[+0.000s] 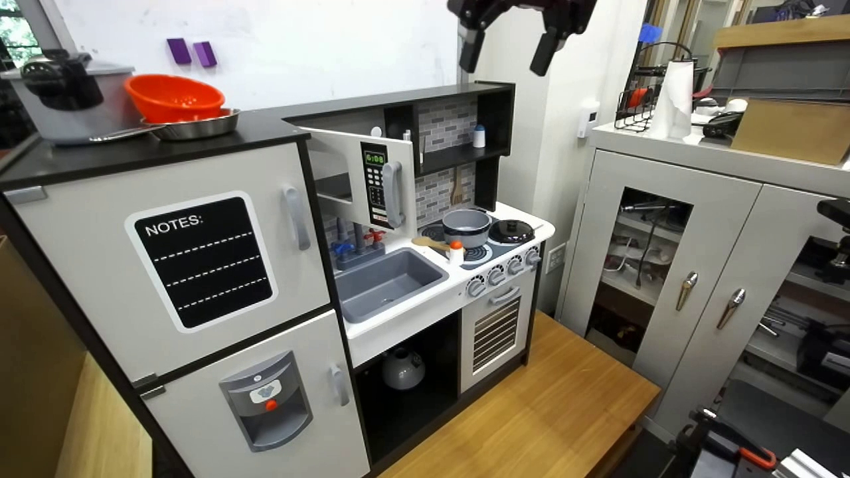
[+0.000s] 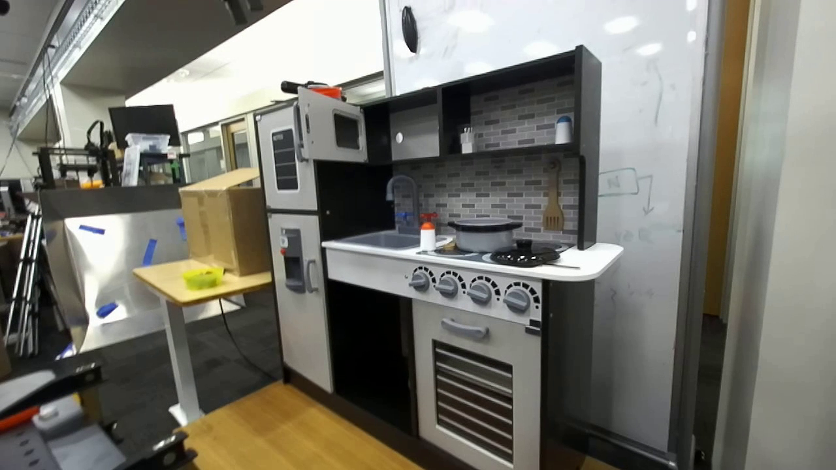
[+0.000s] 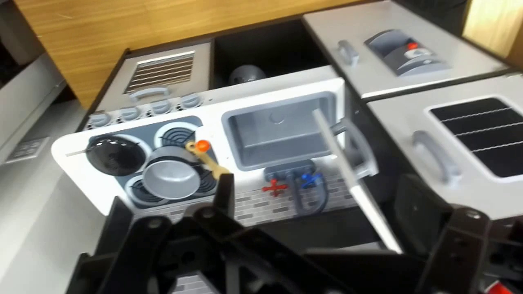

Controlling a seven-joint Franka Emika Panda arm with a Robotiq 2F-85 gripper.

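Note:
High up at the top edge of exterior view 1, my gripper [image 1: 507, 60] stands open, its two fingers wide apart and nothing between them. Below is a toy kitchen. Its microwave door [image 1: 350, 176] is swung open, and in the wrist view that white door [image 3: 350, 179] appears edge-on. A grey pot [image 1: 467, 228] sits on the stove beside a black lid [image 1: 510, 232]. On the counter between stove and sink [image 1: 390, 282] stands a white shaker with an orange top [image 1: 455, 253], with a wooden spoon [image 3: 208, 161] near it. The gripper touches none of these.
An orange colander [image 1: 174, 97] and a large pot [image 1: 72, 95] stand on top of the toy fridge. The upper shelf holds a blue-topped shaker [image 2: 563, 130]. A kettle [image 1: 403, 369] sits in the open lower compartment. The sink is empty; a grey cabinet [image 1: 677, 167] stands at right.

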